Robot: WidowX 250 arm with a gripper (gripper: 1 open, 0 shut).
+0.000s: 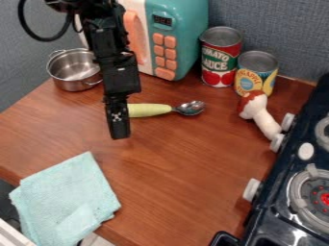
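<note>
The black gripper (118, 125) hangs pointing down over the wooden counter, in front of a yellow-handled spoon (157, 110) whose metal bowl points right. Its dark fingers overlap, so whether they are open or shut cannot be told. A steel pot (75, 74) stands at the back left, a toy microwave (186, 43) behind the arm. A light blue cloth (64, 200) lies at the front left.
A tomato sauce can (220, 60) and a second can (255, 77) stand at the back right, with a white-and-red toy (260, 118) in front. A black stove (295, 202) fills the right. The counter's centre is clear.
</note>
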